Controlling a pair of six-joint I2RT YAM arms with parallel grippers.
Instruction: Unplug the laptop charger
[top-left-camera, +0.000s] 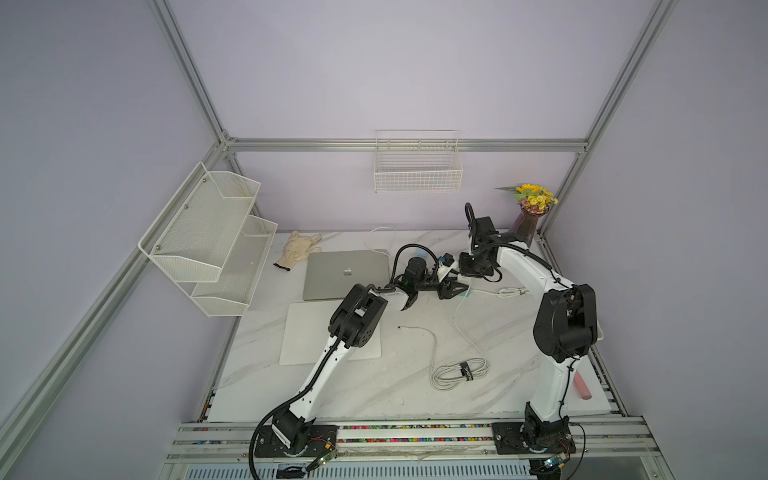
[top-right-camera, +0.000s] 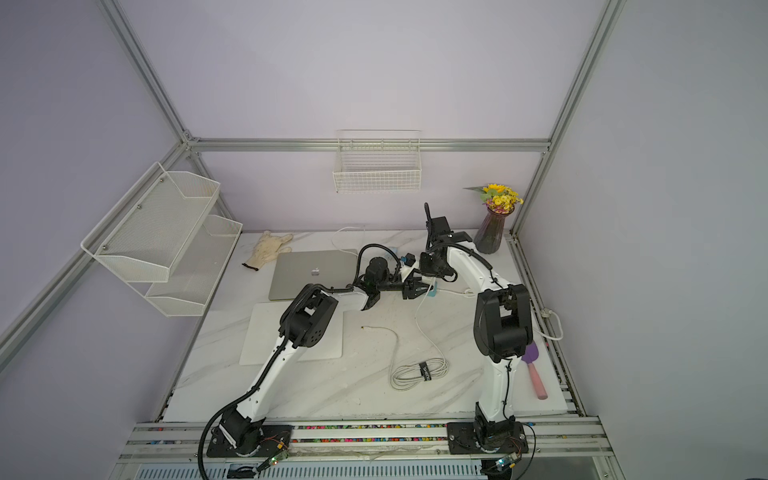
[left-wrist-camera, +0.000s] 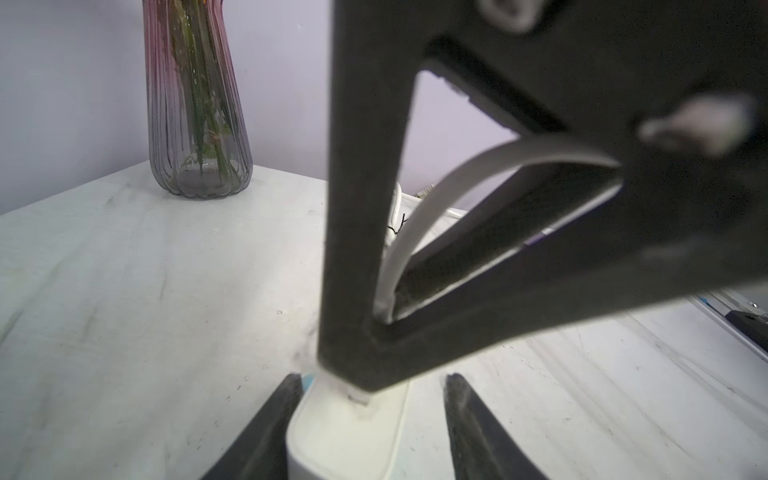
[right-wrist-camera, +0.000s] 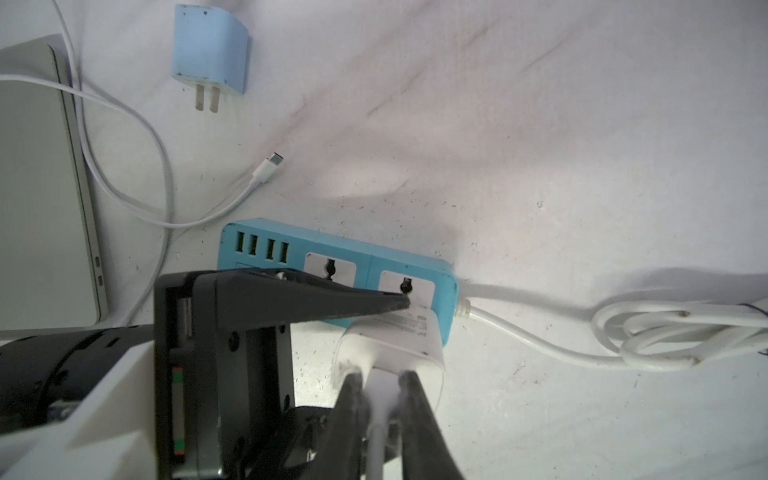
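Note:
The white laptop charger (right-wrist-camera: 408, 340) stands at the right end of the blue power strip (right-wrist-camera: 352, 249) in the right wrist view. Whether its prongs sit fully in the socket is hidden. A white cable (right-wrist-camera: 376, 444) rises from its top. My right gripper is directly above, its narrow fingers on either side of the cable's plug; whether they grip it does not show. In the left wrist view my left gripper is open around the charger, which lies close to one finger, with a gap to the other.
A blue adapter (right-wrist-camera: 210, 49) and a loose white cable end (right-wrist-camera: 269, 165) lie beyond the strip. A closed silver laptop (top-left-camera: 344, 274) lies left of my grippers, a vase (top-left-camera: 528, 222) back right. Coiled cable (top-left-camera: 460, 372) rests in front. My arms are very close together.

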